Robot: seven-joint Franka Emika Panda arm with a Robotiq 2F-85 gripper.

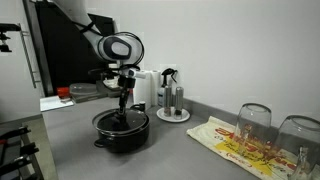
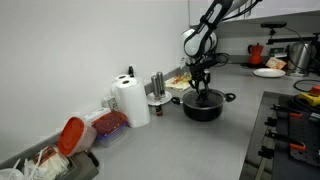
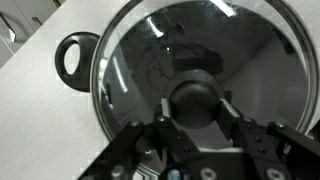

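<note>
A black pot [image 1: 122, 141] stands on the grey counter, its round glass lid [image 3: 225, 60] with a steel rim over its top. My gripper reaches down from above and is shut on the lid's round black knob [image 3: 194, 92], a finger at either side. In exterior view 1 the lid looks slightly tilted; whether its rim rests fully on the pot cannot be told. One side handle of the pot [image 3: 73, 61] shows beyond the lid's edge in the wrist view. Exterior view 2 also has the gripper [image 2: 203, 92] over the pot's middle.
Behind the pot, a white plate [image 1: 173, 117] bears grinders and bottles. Upturned glasses [image 1: 253, 125] sit on a patterned towel [image 1: 232, 142] to the right in exterior view 1. A paper towel roll [image 2: 132, 101] stands farther along the wall. Counter in front of the pot is clear.
</note>
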